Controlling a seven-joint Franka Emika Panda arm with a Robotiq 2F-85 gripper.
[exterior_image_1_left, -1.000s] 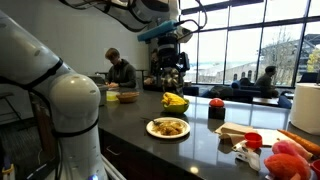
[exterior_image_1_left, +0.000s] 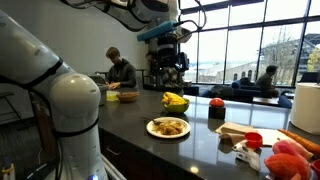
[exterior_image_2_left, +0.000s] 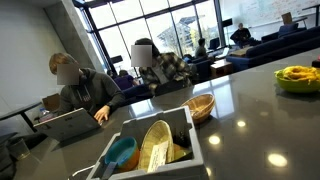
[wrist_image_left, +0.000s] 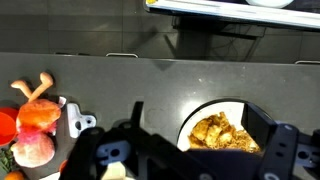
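My gripper is open, its two dark fingers wide apart at the bottom of the wrist view, with nothing visible between them but counter and plate below. In exterior view 1 the gripper (exterior_image_1_left: 172, 76) hangs high above the dark counter. Under it lies a white plate (exterior_image_1_left: 152, 131) of brown-yellow food (exterior_image_1_left: 170, 127); the wrist view shows this food (wrist_image_left: 212, 131) partly behind the right finger. Behind the plate, a green bowl (exterior_image_1_left: 184, 106) holds yellow things (exterior_image_1_left: 174, 99).
To the right are a red-and-black item (exterior_image_1_left: 217, 108), a cutting board (exterior_image_1_left: 242, 131), red cups (exterior_image_1_left: 253, 140) and a plush toy (exterior_image_1_left: 288, 160). A grey bin (exterior_image_2_left: 195, 155) holds a basket and a teal bowl. People sit in the background. Bare counter lies in front of the plate.
The arm has shifted at most slightly above the counter. The plate, bowl and other objects stay where they were.
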